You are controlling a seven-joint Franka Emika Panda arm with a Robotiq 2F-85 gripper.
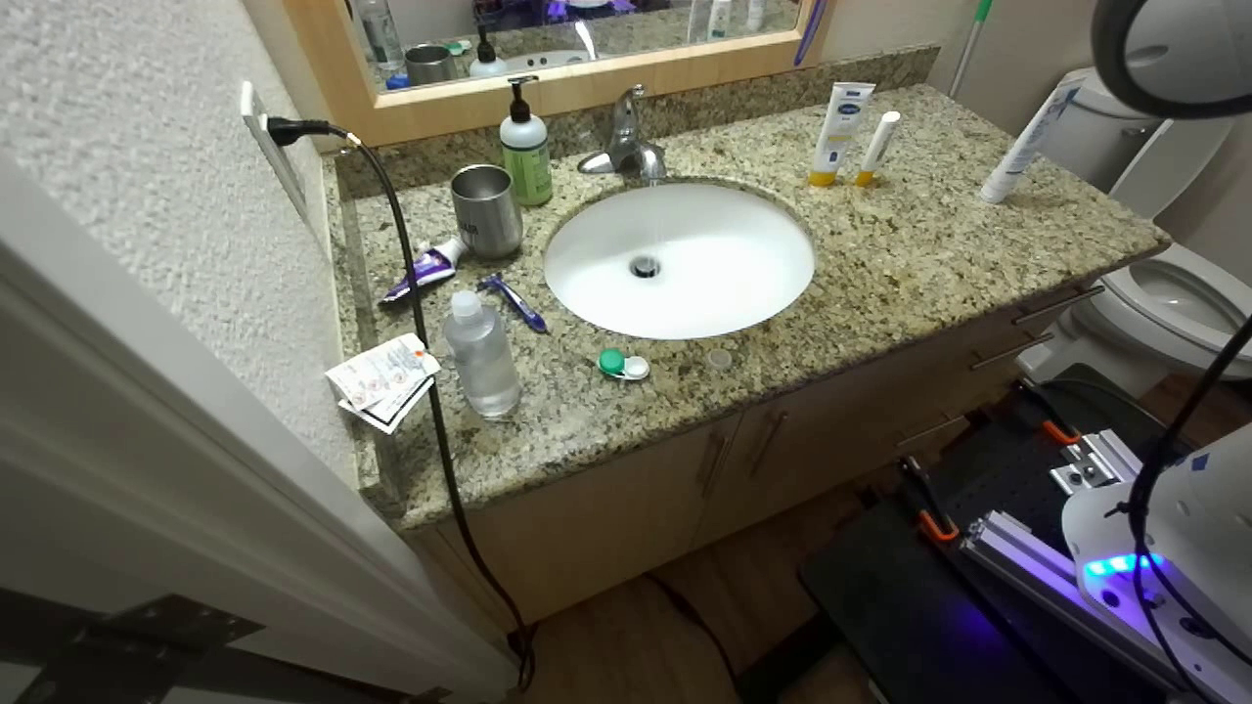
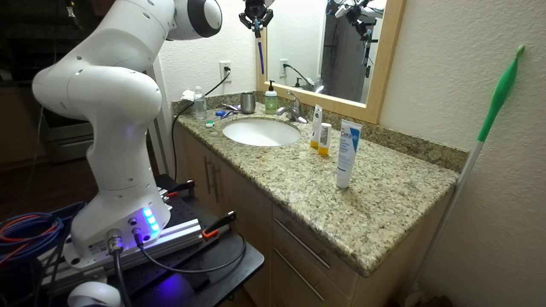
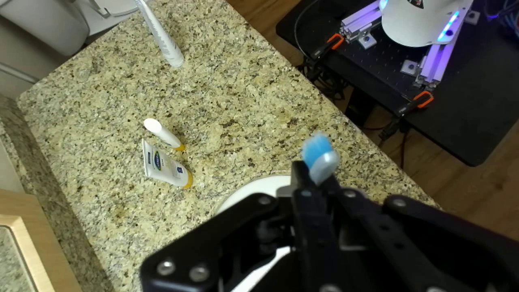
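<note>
High above the counter, my gripper (image 2: 257, 31) is shut on a toothbrush (image 2: 261, 58), whose purple handle hangs straight down in exterior view 2. The lower end of that handle also shows against the mirror frame at the top of exterior view 1. In the wrist view the brush's pale blue bristle head (image 3: 317, 151) pokes out past the dark fingers (image 3: 300, 177), over the counter at the sink's edge. A steel cup (image 1: 487, 211) stands upright at the left of the sink (image 1: 681, 260). My fingers hide the middle of the brush.
Near the cup are a soap pump (image 1: 525, 153), a toothpaste tube (image 1: 424, 271), a purple razor (image 1: 516, 305), a clear bottle (image 1: 482, 358) and a green-and-white lens case (image 1: 622, 365). A black cable (image 1: 411, 264) crosses the left side. Right of the sink, three tubes stand with bare counter around them.
</note>
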